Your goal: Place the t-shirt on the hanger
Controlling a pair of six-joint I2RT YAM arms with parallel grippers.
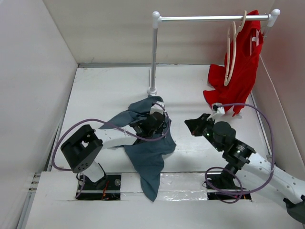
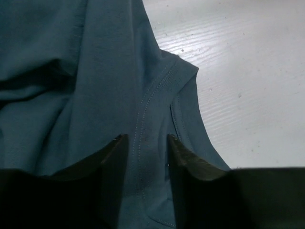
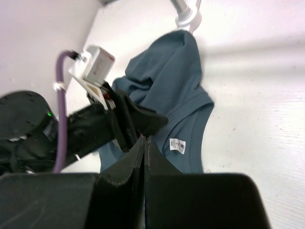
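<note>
The dark blue-grey t-shirt lies crumpled on the white table left of centre, one end hanging over the front edge. My left gripper is over the shirt, its fingers apart and low over a stitched seam; whether cloth lies between them is unclear. My right gripper is shut, raised to the right of the shirt, with nothing seen between its fingers. Pale hangers hang on the rack's rail at the upper right.
A red garment hangs at the right end of the rack. The rack's left post stands just behind the shirt. Bare table lies between post and red garment.
</note>
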